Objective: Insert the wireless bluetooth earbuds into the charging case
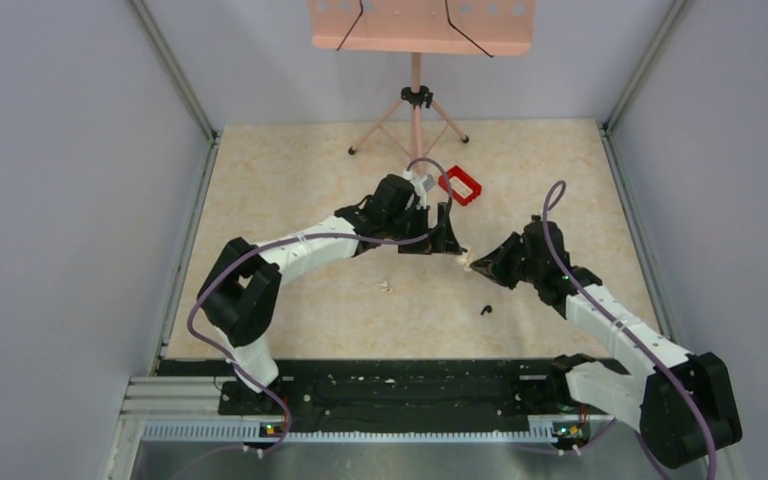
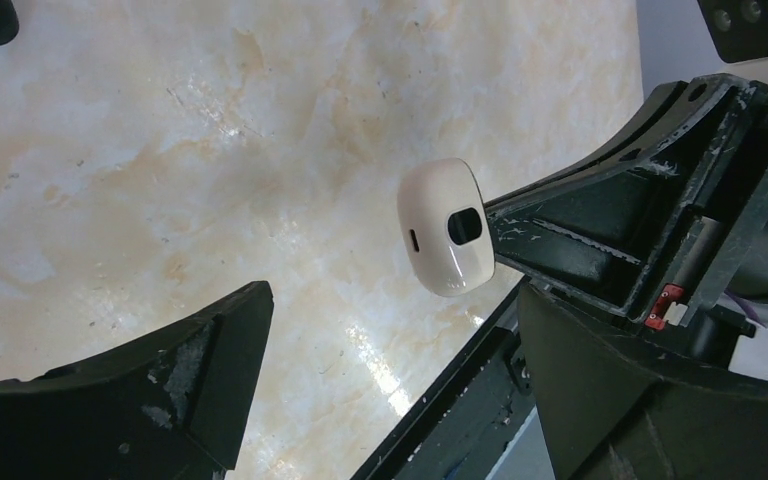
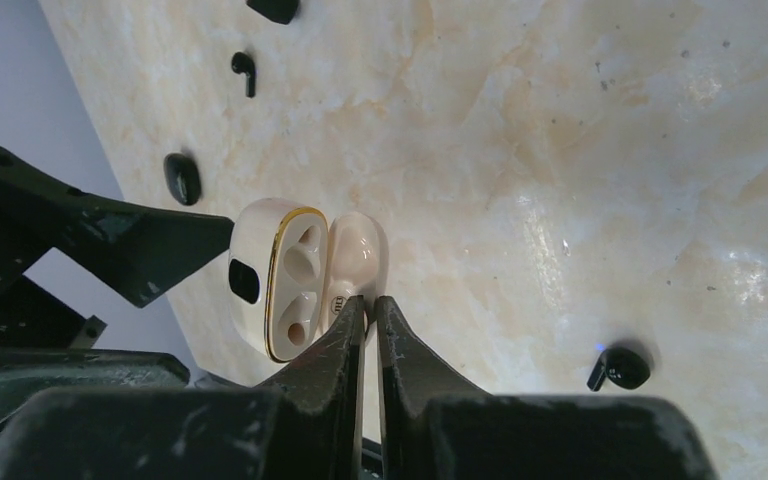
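The cream charging case is held in my right gripper, which is shut on it; its lid stands open and the earbud cavities show empty in the right wrist view. My left gripper is open, just left of the case, with nothing between its fingers. A black earbud lies on the table at lower right in the right wrist view, another at upper left. Small pale pieces lie left of centre, too small to tell apart in the top view.
A red tray sits behind the grippers. A pink stand stands at the back. A black rounded object lies beyond the case. The table is clear at back right.
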